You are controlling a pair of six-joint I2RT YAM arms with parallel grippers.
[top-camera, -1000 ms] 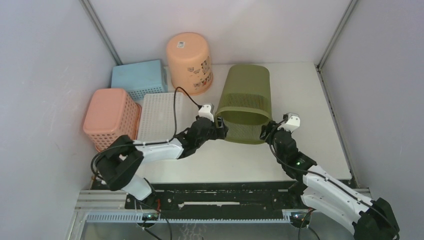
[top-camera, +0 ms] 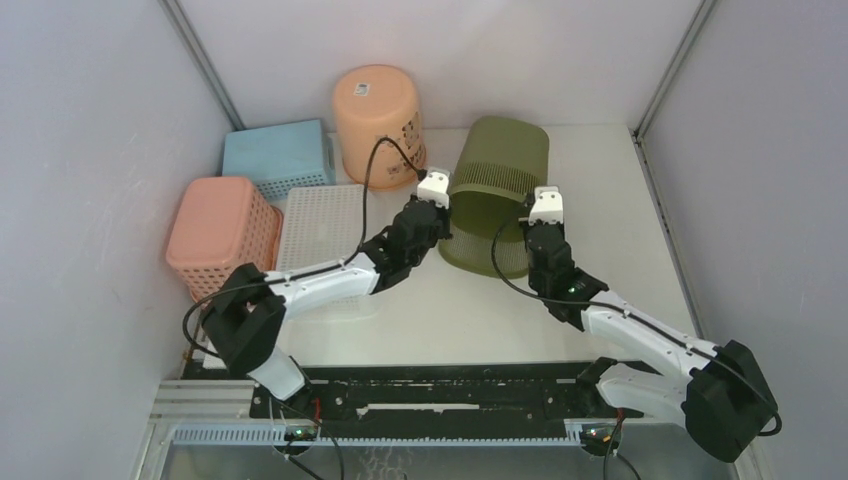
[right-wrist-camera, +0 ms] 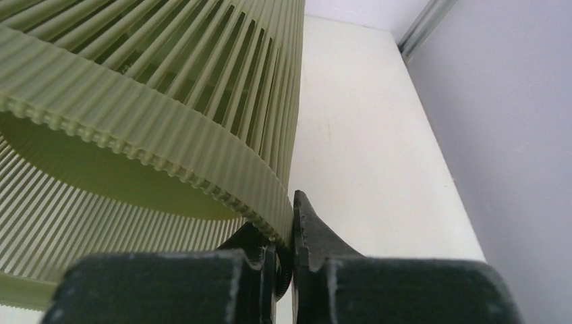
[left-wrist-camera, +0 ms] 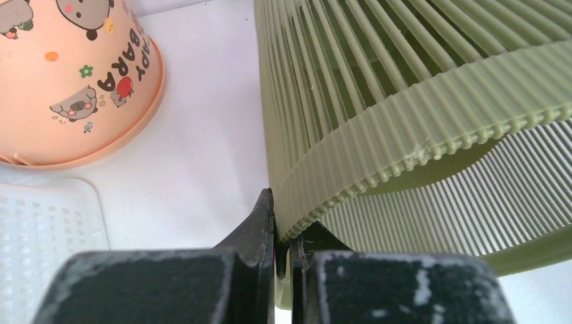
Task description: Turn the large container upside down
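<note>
The large olive-green container (top-camera: 505, 150) is tilted on its side at the back of the table, its round opening facing the front. In the left wrist view its ribbed rim (left-wrist-camera: 378, 148) runs down between the fingers of my left gripper, which is shut on it. My right gripper is likewise shut on the opposite side of the rim (right-wrist-camera: 168, 155). From above, the left gripper (top-camera: 446, 225) and the right gripper (top-camera: 527, 220) flank the opening. The container's closed end points toward the back wall.
An upside-down orange bin (top-camera: 378, 110) stands just left of the container. Farther left are a blue basket (top-camera: 275, 150), a pink basket (top-camera: 215, 225) and a white perforated basket (top-camera: 318, 225). Bare table (top-camera: 610, 220) lies to the right and in front.
Both grippers have moved up to the rim and closed on it, the right one coming in leftward. The container's closed end has shifted slightly up and right, and its tilt has changed.
</note>
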